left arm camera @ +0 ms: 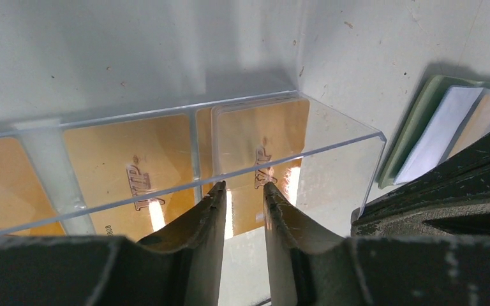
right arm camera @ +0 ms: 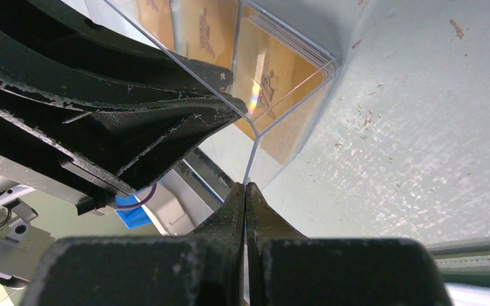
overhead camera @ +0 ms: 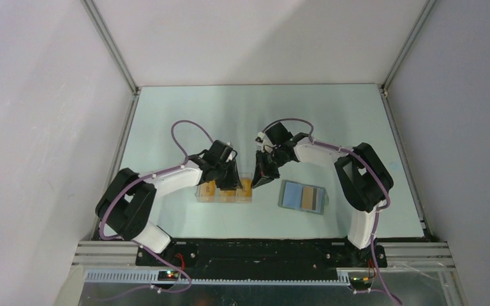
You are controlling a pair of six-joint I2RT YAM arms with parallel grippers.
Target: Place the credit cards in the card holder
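Note:
Gold cards [left arm camera: 127, 156] lie in the compartments of a clear plastic box [overhead camera: 225, 198]. In the right-hand compartment, a clear piece [left arm camera: 255, 108] lies over part of the gold card. My left gripper is part open above that compartment, with a gap and no card between its fingertips. At the box's right edge, my right gripper is shut. The box's thin clear wall runs down to its fingertips; whether it is pinched there I cannot tell. To the right lies a flat green holder [overhead camera: 283, 191] with blue, tan and dark strips.
Both grippers are close together over the right end of the box, the right one just beside the left in the top view. Bare table [overhead camera: 281, 226] lies in front of the box and holder. The back of the table is clear.

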